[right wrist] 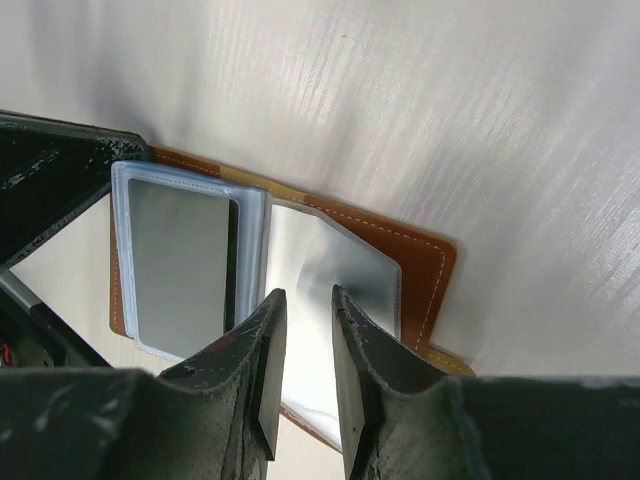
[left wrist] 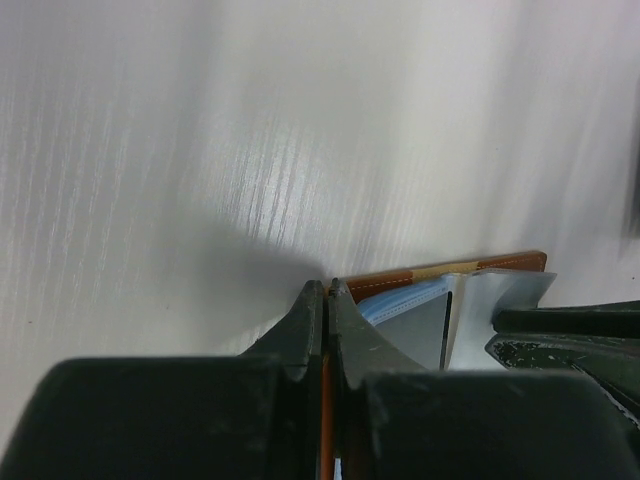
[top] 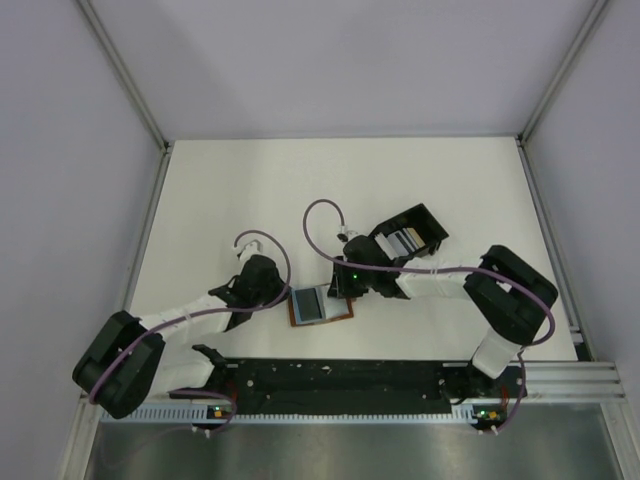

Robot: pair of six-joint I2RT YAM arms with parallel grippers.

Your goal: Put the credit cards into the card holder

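The brown leather card holder [top: 321,319] lies open on the table between my grippers, with a blue-edged grey pocket [right wrist: 178,260] on one side and a white and translucent sleeve [right wrist: 318,275] on the other. My left gripper is shut at the holder's left edge, with no card visible between its fingers. My right gripper is over the white sleeve, its fingertips slightly apart; I see no card held. Behind it sits a black box [top: 428,226] holding several cards [top: 400,242] in rows.
The pale table [top: 240,175] is clear at the back and front right. A dark strip [top: 340,390] runs along the front edge, and walls enclose the sides and back.
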